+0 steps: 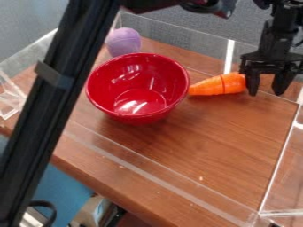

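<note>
An orange toy carrot [215,86] lies on the wooden table, pointing left toward a red bowl [137,88] whose right side is close to its tip. My black gripper [267,85] is low at the upper right, its fingers at the carrot's thick right end. One finger overlaps that end, and I cannot tell from this view whether the fingers are closed on it. A purple rounded object [123,40] stands behind the bowl.
Clear plastic walls edge the table [190,168] at the back, left and right. The front and middle of the table are bare. A long black pole crosses the left side of the view.
</note>
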